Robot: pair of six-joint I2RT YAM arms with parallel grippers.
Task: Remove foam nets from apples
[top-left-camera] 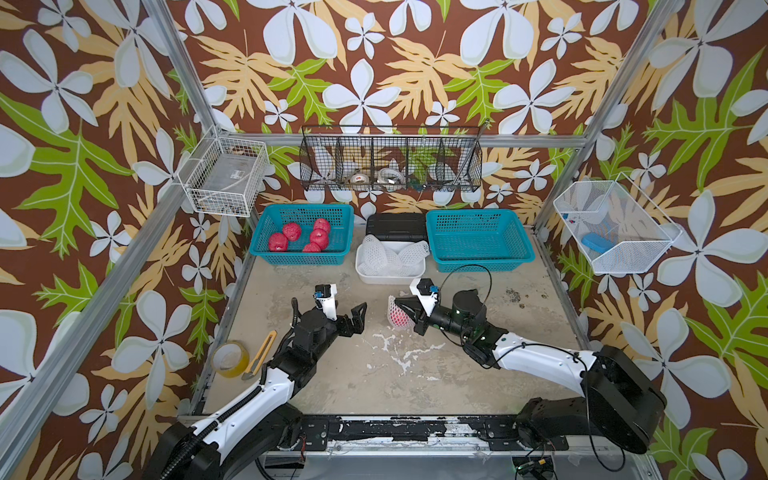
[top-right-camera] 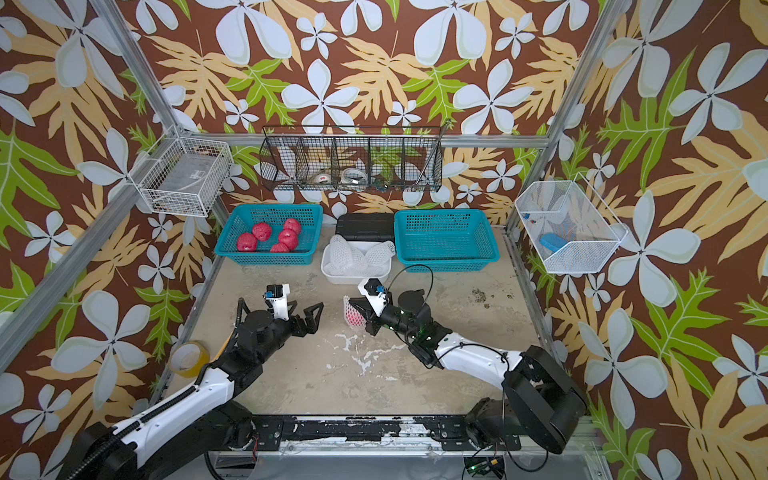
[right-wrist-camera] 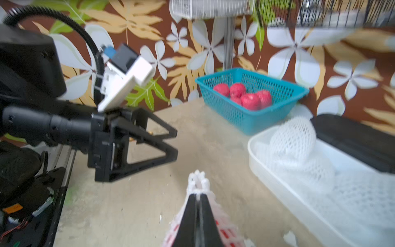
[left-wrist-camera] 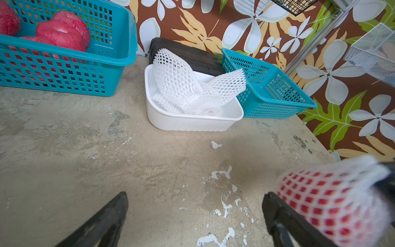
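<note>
A red apple in a white foam net (top-left-camera: pixel 398 313) hangs at my right gripper, over the middle of the table. The right fingers are shut on the net's gathered edge, with the apple still inside it. In the left wrist view the netted apple (left-wrist-camera: pixel 329 197) is at the lower right, near one left finger (left-wrist-camera: pixel 284 220). My left gripper (top-left-camera: pixel 360 318) stands open with nothing between its fingers. Several bare red apples (top-left-camera: pixel 292 231) lie in the left teal basket (top-left-camera: pixel 264 216). White nets (left-wrist-camera: pixel 177 82) fill the white bin (left-wrist-camera: pixel 189 122) at the back centre.
The right teal basket (top-left-camera: pixel 480 236) is empty. A black box (top-left-camera: pixel 396 226) lies behind the white bin. A tape roll (top-left-camera: pixel 231 359) and a yellow-handled tool (top-left-camera: pixel 260 354) lie at the left edge. The table's front middle is free.
</note>
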